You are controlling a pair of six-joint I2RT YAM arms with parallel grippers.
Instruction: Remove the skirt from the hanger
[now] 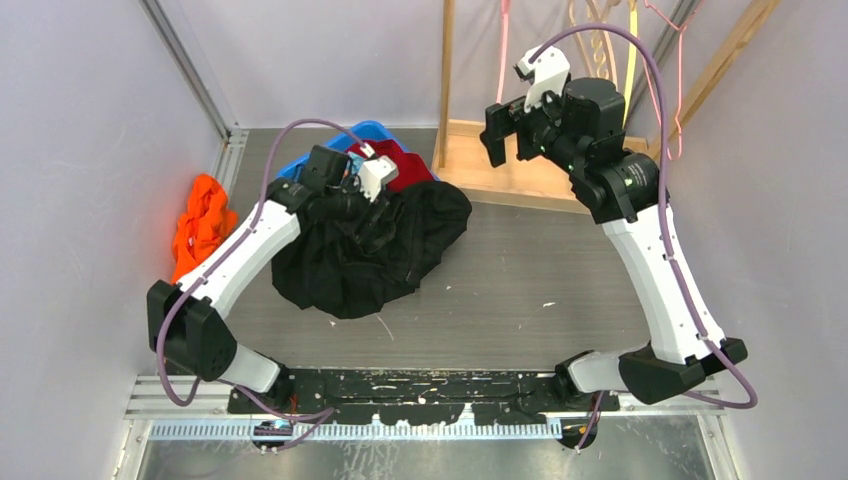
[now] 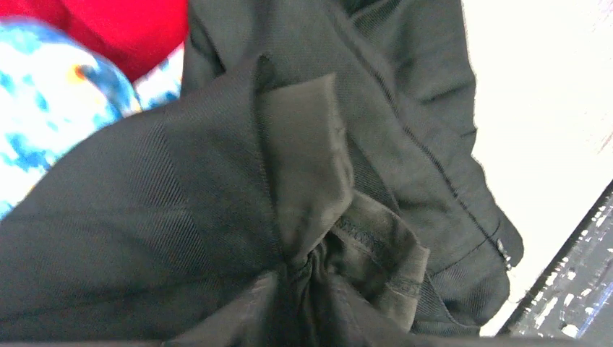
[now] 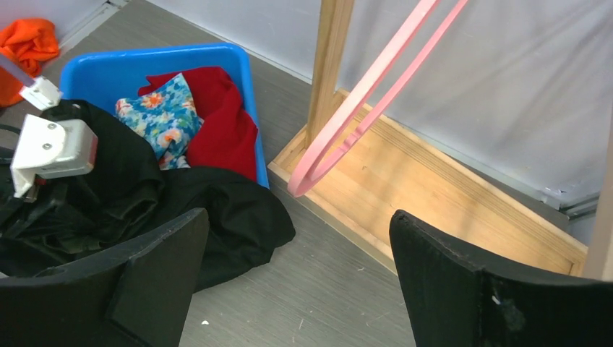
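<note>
Black cloth [image 1: 420, 250], likely the skirt, lies bunched on the floor in front of the blue bin. My left gripper [image 1: 372, 225] is down in it; in the left wrist view the cloth fills most of the picture, and whether the fingers grip it is hidden. A hanger in the cloth cannot be made out. My right gripper stands open and empty at the wooden rack, with a pink hanger [image 3: 340, 126] hanging in front of it.
The blue bin [image 3: 242, 83] holds red and floral cloth. Orange cloth [image 1: 200, 230] lies at the left wall. The wooden rack base [image 1: 520, 180] is at the back right; grey floor is clear in front of it.
</note>
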